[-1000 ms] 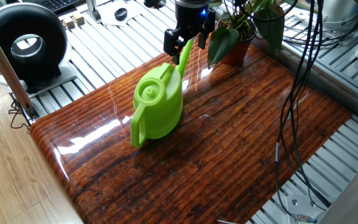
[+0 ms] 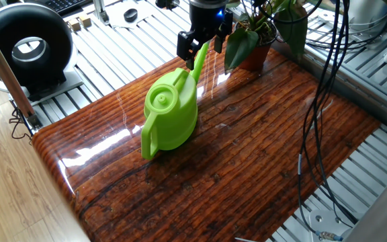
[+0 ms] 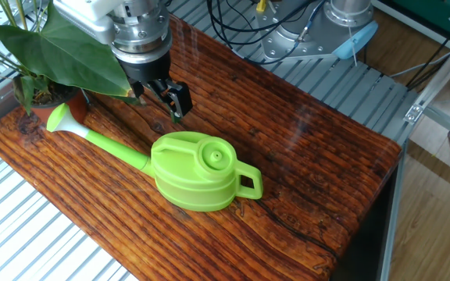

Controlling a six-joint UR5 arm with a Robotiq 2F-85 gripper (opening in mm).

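Observation:
A light-green watering can stands upright on the brown wooden board. In the second exterior view, its round cap and handle face right, while its spout reaches left towards the potted plant. Above the spout side of the can, my black gripper hangs with its fingers spread apart. Nothing shows between them, and in the other view the gripper appears clear of the can. The spout is partly hidden behind the gripper in the first exterior view.
Beside the spout's end, the plant's reddish pot stands at the board's far edge, its leaves close to the arm. Black cables hang in front of the right side. A black ring-shaped object stands off the board. Much of the board is bare.

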